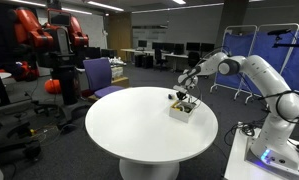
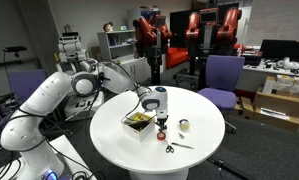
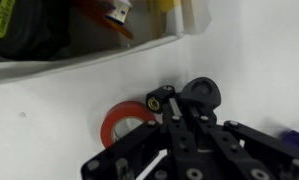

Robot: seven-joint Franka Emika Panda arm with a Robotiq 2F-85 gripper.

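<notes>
In the wrist view my gripper is shut on a dark object (image 3: 200,92) with a rounded black end, low over the white table; what it is cannot be made out. A small black block (image 3: 161,98) is close beside the fingers. The red tape roll (image 3: 123,122) lies left of them. In exterior view 2 the gripper (image 2: 161,126) is just right of the white open box (image 2: 136,137), outside it. The box holds several things, some of them yellow and dark.
In exterior view 2, scissors (image 2: 170,149) and a yellow-centred roll (image 2: 184,126) lie on the round white table (image 2: 114,165) near the red roll. The box wall (image 3: 84,62) stands close to the gripper. Much of the table is bare.
</notes>
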